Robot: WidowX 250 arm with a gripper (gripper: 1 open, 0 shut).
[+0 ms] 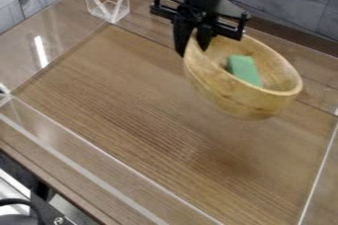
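Observation:
My black gripper [199, 34] is shut on the near-left rim of a large wooden bowl [238, 91], held tilted in the upper right of the camera view, above the table. A green block [244, 69] lies inside the bowl.
The wooden table [119, 120] is clear across its middle and front. A clear plastic corner piece stands at the back left. A wall runs along the back, and dark cables lie at the lower left edge.

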